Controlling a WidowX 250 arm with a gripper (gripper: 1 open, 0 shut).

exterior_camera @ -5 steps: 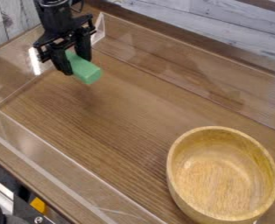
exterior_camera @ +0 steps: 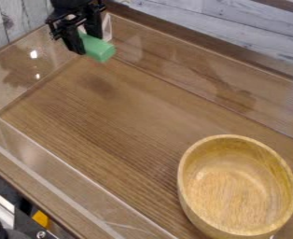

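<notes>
The black gripper (exterior_camera: 82, 39) is at the top left, near the back corner of the wooden table, shut on a green block (exterior_camera: 97, 50). The block hangs from its fingers; whether it touches the surface I cannot tell.
A large round wooden bowl (exterior_camera: 236, 185) stands at the front right. The middle and back right of the table (exterior_camera: 149, 112) are clear. Pale plank walls (exterior_camera: 236, 23) run along the back and far left.
The gripper has moved away toward the back left corner, carrying the green block with it. The bowl has not moved.
</notes>
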